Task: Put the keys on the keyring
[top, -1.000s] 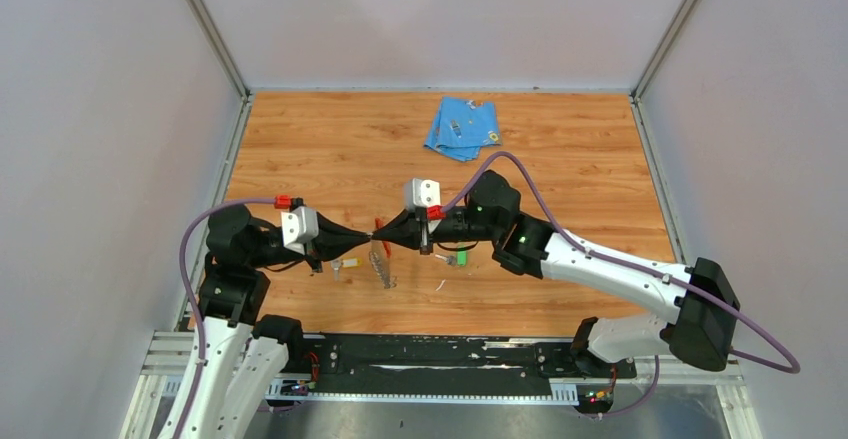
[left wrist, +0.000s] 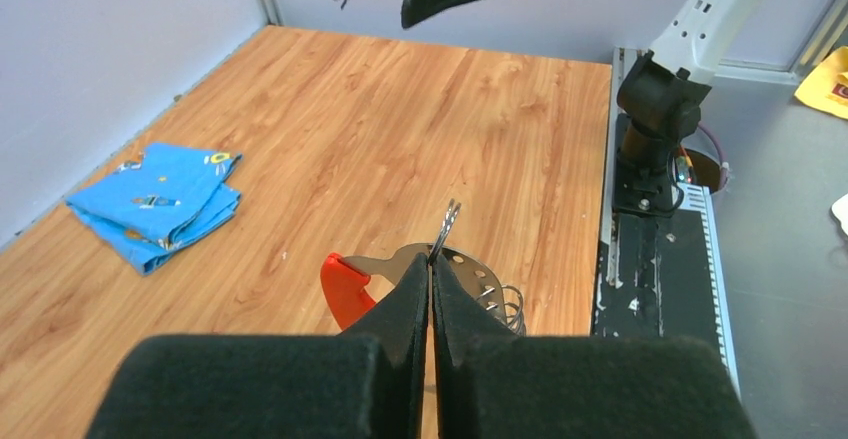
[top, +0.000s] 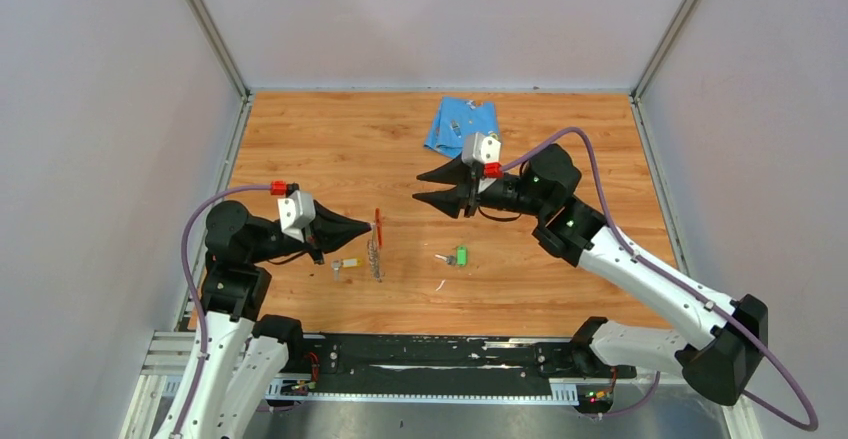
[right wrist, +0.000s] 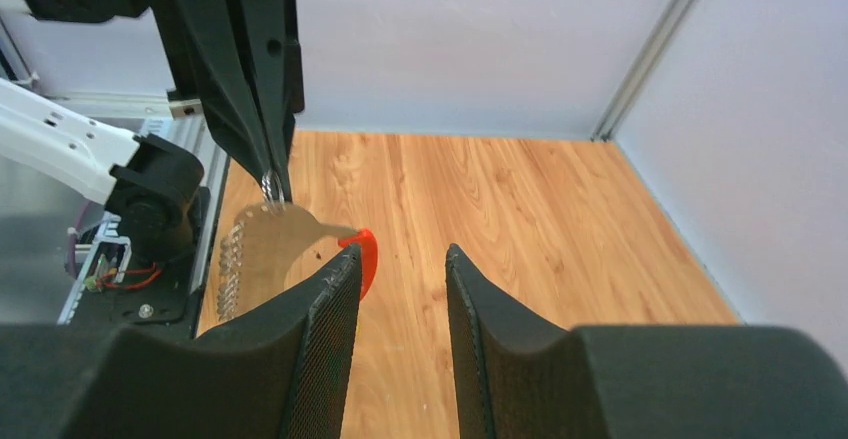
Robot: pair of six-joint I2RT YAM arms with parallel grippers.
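Observation:
In the top view my left gripper (top: pixel 370 226) is shut on a thin metal ring. From it hangs a flat metal piece (right wrist: pixel 268 249) with a red end (right wrist: pixel 366 253) and a row of small rings along one edge. The ring (left wrist: pixel 447 227) pokes out past the fingertips in the left wrist view. Up and to the right, my right gripper (top: pixel 415 187) stands apart with its fingers open and empty. On the table lie a key with a yellow tag (top: pixel 350 263) and a key with a green tag (top: pixel 461 256).
A folded blue cloth (top: pixel 460 127) lies at the back of the table. Near the green tag rests a small white sliver (top: pixel 440 285). Bare wood (top: pixel 560 294) spreads over the front right.
My right gripper, earlier shut with its tips against the left one's, has opened and drawn back to the right and rear. The left arm barely moved; the hanging metal piece swung slightly.

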